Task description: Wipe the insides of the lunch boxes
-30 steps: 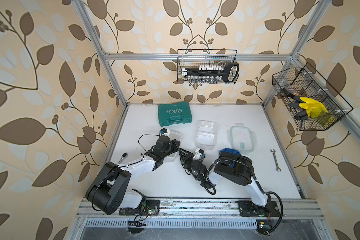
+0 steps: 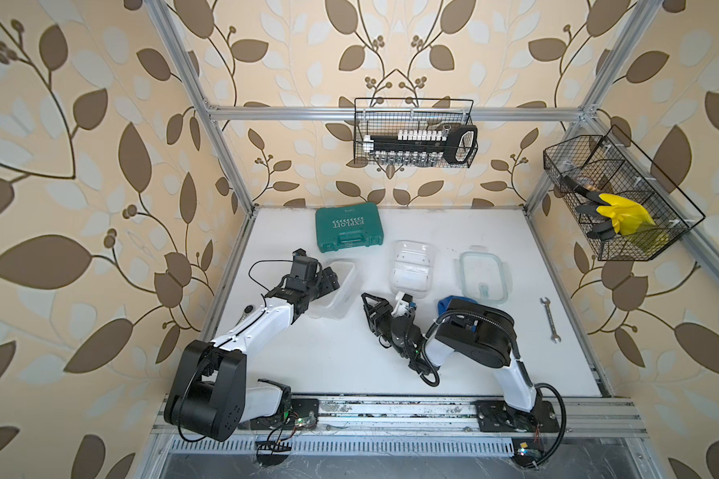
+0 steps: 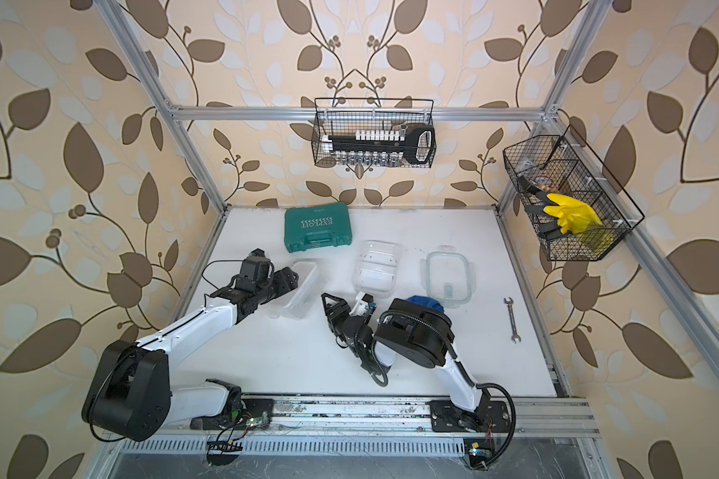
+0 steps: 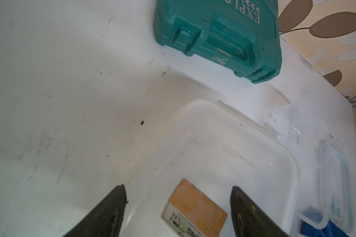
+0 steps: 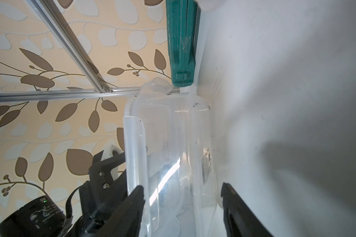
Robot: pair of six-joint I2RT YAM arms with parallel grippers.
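Note:
A clear plastic lunch box (image 4: 241, 138) stands on the left of the table. Inside it, in the left wrist view, lies an orange-brown block with lettering (image 4: 195, 207). My left gripper is open above this box, its fingers apart on either side of the block without touching it. Just right of the box is my right gripper, open, the near box wall showing between its fingers in the right wrist view. A divided clear box (image 2: 413, 267) stands at the table's middle, and a clear box with a pale green rim (image 2: 484, 277) to its right.
A green case (image 2: 349, 226) lies behind the left box. A blue cloth (image 3: 425, 303) is partly hidden by the right arm. At the right edge lies a wrench (image 2: 550, 320). At the left of the table lies a dark tool, partly hidden by the left arm.
My left gripper has moved left and turned, uncovering more of the left box. The right gripper has shifted slightly to the right, away from that box.

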